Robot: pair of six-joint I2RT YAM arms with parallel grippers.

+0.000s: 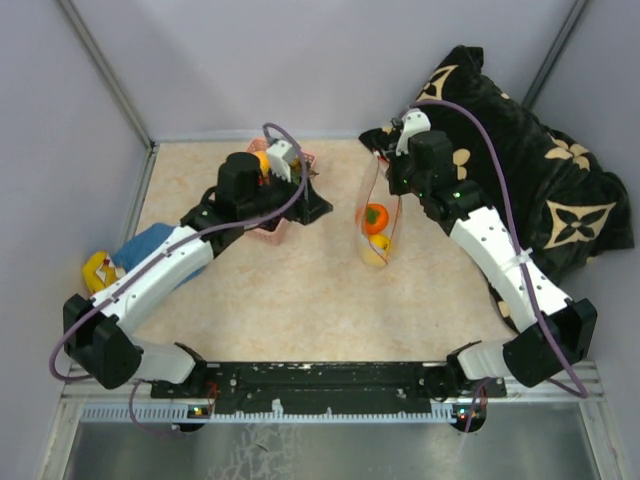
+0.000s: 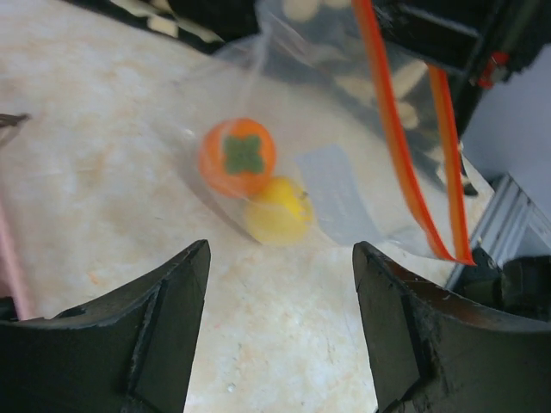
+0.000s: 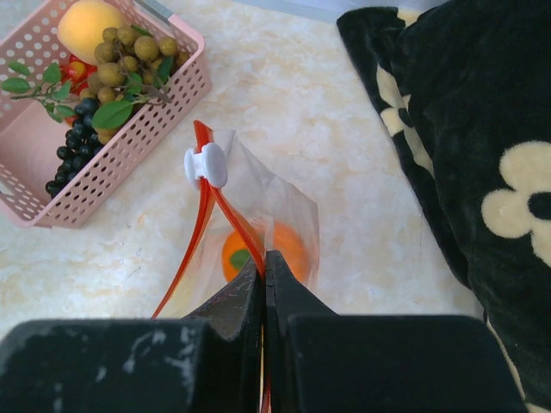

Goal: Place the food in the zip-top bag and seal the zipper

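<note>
A clear zip top bag [image 2: 310, 112] with orange zipper edges hangs from my right gripper, which is shut on its rim. Inside lie an orange fruit with a green calyx [image 1: 375, 219] and a yellow one [image 1: 380, 242]. The white slider [image 3: 206, 165] sits at the far end of the zipper. My left gripper [image 1: 318, 208] is left of the bag, its fingers [image 2: 172, 301] spread and the gap between them empty. From the left wrist view, the zipper edges stand slightly apart.
A pink basket [image 3: 142, 129] of grapes, tomatoes and a larger yellow-orange fruit stands left of the bag, partly behind my left arm. A dark patterned cloth [image 1: 560, 180] covers the right side. Blue cloth [image 1: 150, 243] lies far left. The front of the table is clear.
</note>
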